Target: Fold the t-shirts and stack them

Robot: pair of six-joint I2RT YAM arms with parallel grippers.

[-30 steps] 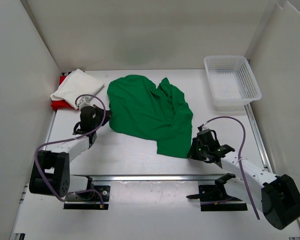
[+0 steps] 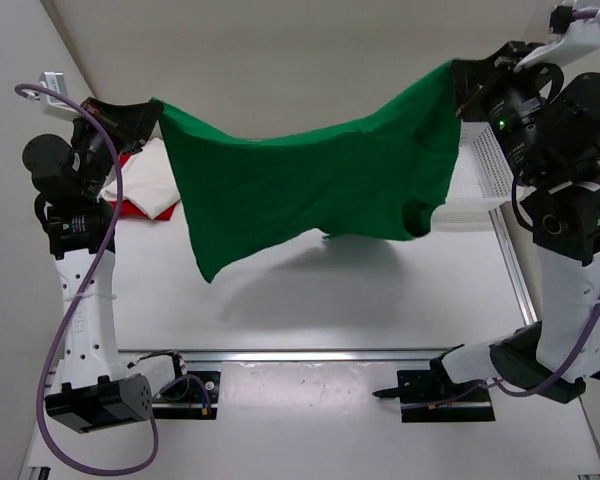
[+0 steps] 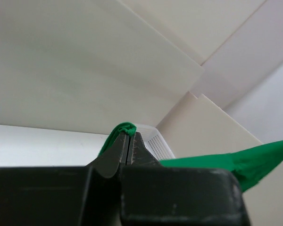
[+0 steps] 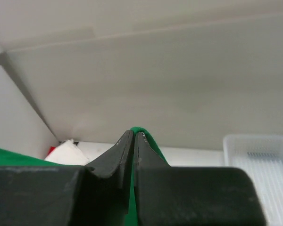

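A green t-shirt (image 2: 310, 185) hangs in the air between my two grippers, spread wide with its upper edge sagging a little. My left gripper (image 2: 158, 106) is shut on its upper left corner; a bit of green cloth (image 3: 126, 127) pokes out at the fingertips in the left wrist view. At the upper right corner, my right gripper (image 2: 458, 88) is also shut on the fabric, and a green fold (image 4: 142, 131) shows at its tips in the right wrist view. The shirt's lower edge hangs over the table, casting a shadow; whether any of it touches cannot be told.
At the back left lie a white folded cloth (image 2: 156, 184) and a red one (image 2: 130, 209) under it, partly behind the left arm. A white basket (image 4: 254, 157) stands at the back right. The front of the white table (image 2: 280, 320) is clear.
Both grippers have risen high, the right one from the table's front right. The shirt has been lifted and stretched out.
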